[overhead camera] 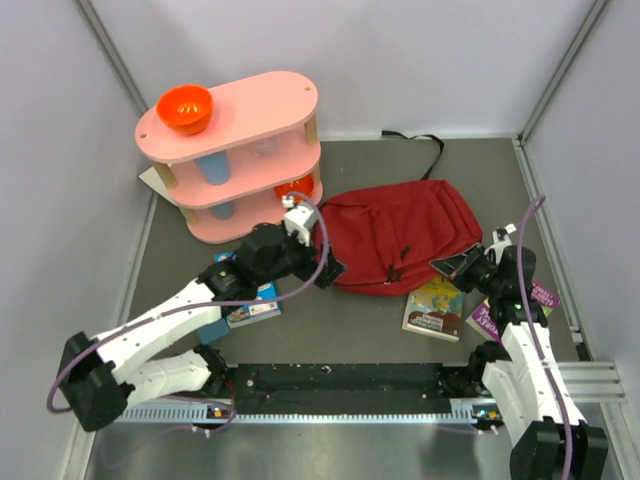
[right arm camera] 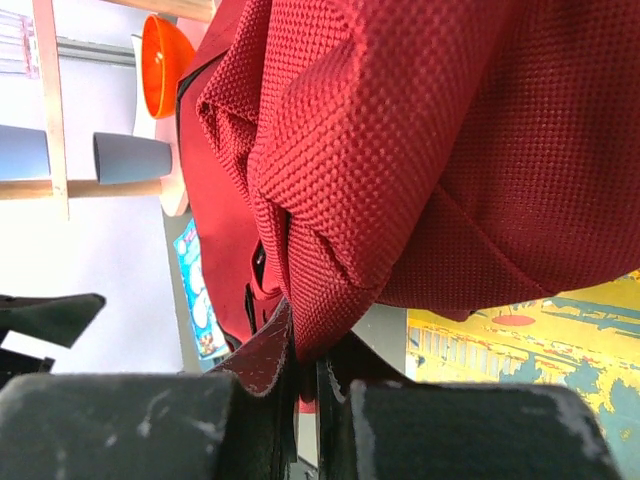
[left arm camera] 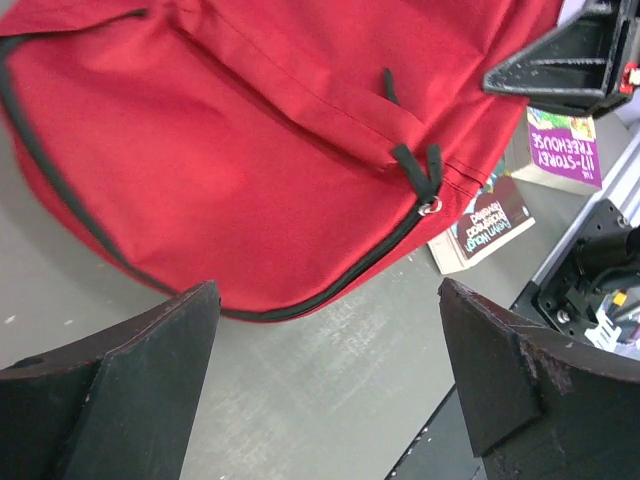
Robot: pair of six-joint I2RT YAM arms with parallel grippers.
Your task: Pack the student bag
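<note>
The red bag [overhead camera: 400, 230] lies in the middle of the table, its front reaching over the top of the yellow book [overhead camera: 432, 308]. My right gripper is shut on a fold of red bag cloth, which rises between its fingers. Apart at the bag's left edge, my left gripper stands open; bag, bare floor, books and my right gripper show beyond its fingers [left arm camera: 135, 385]. Beneath the left arm, a blue book [overhead camera: 262, 302] is partly hidden. A purple and green book [overhead camera: 483, 318] lies at the right, partly covered by the right arm.
A pink shelf [overhead camera: 255, 118] stands at the back left with an orange bowl [overhead camera: 185, 108] on top and blue cups on its lower levels. A black strap [overhead camera: 436, 150] trails behind the bag. The front middle of the table is clear.
</note>
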